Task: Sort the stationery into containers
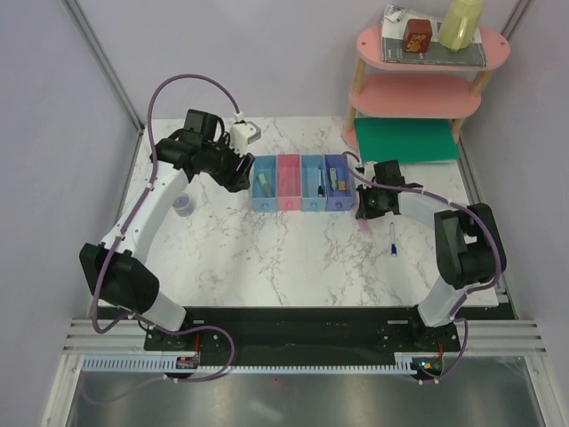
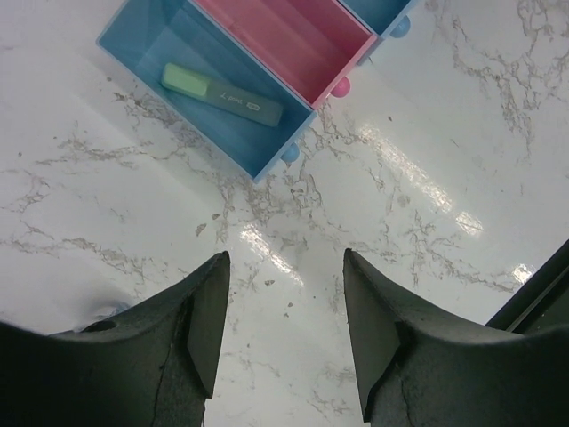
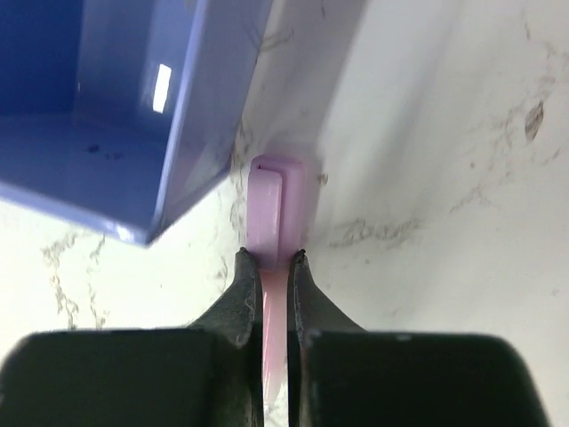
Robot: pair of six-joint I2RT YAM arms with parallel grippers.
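A pink highlighter [image 3: 277,209] lies beside the dark blue bin, with my right gripper shut on its middle; its lower end shows between the fingers. From above, the pink piece [image 1: 364,226] pokes out below that gripper [image 1: 360,214]. A green highlighter [image 2: 222,93] rests in the left light-blue bin [image 2: 293,138]. My left gripper is open and empty over bare table, below and left of that bin. On the right of the table lies a blue-capped pen [image 1: 394,250]. The dark blue bin [image 1: 339,205] holds small items.
Between the light-blue bins stands an empty pink bin [image 1: 289,203]; the right light-blue bin [image 1: 314,204] holds a dark-tipped pen. A round clear object [image 1: 183,205] sits at the left. Behind is a pink shelf [image 1: 418,96]. The front middle of the table is clear.
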